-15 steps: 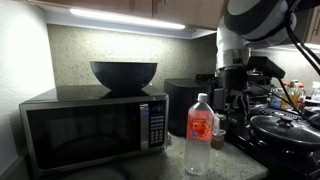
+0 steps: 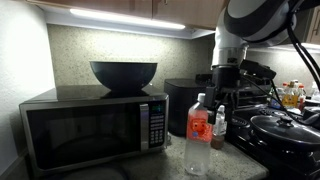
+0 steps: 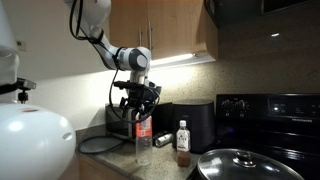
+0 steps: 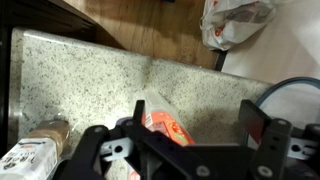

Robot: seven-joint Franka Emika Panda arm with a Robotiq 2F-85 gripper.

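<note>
A clear plastic bottle with an orange-red label (image 2: pixel 198 140) stands upright on the counter. In exterior view 2 the same bottle (image 3: pixel 144 150) is below my gripper (image 3: pixel 138 100). My gripper is open, and in the wrist view the bottle's label (image 4: pixel 166 122) shows between its spread fingers, its lower part hidden by the gripper body. From exterior view 1, the gripper (image 2: pixel 222 96) appears near the bottle's top; whether it touches the bottle cannot be told.
A brown sauce bottle with a white label (image 3: pixel 183 145) stands close by. A lidded pan (image 2: pixel 285 130) sits on the stove at right. The microwave (image 2: pixel 95 130) bears a black bowl (image 2: pixel 123 75). At the counter's front edge (image 4: pixel 150 58) lies a round, dark-rimmed object.
The arm and gripper have shifted left in exterior view 1, nearer the clear bottle's top, and the gripper has turned somewhat. The bottle stays in place.
</note>
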